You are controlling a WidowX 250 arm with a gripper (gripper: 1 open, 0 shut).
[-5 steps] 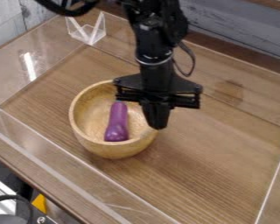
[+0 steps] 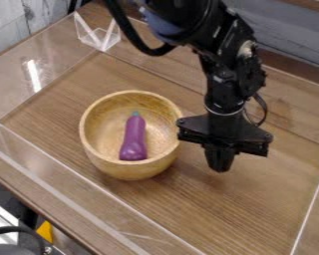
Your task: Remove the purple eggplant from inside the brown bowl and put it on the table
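The purple eggplant (image 2: 133,137) lies lengthwise inside the brown bowl (image 2: 91,125), its thick end toward the near side and its narrow end toward the far side. Right of the bowl, over the wooden table, is my black gripper (image 2: 219,159), pointing downward. Its left end comes close to the bowl's right rim. No object shows at the fingertips, and the dark fingers blend together, so their spacing is unclear. The eggplant is well to the left of the gripper and fully uncovered.
Bare table (image 2: 235,214) stretches in front of and to the right of the gripper. A clear plastic piece (image 2: 99,33) stands at the back left. Dark cables and a yellow item (image 2: 45,231) are off the table's near left edge.
My gripper has moved right, away from above the bowl's right rim, and slightly nearer the front. The bowl and the eggplant have stayed in place.
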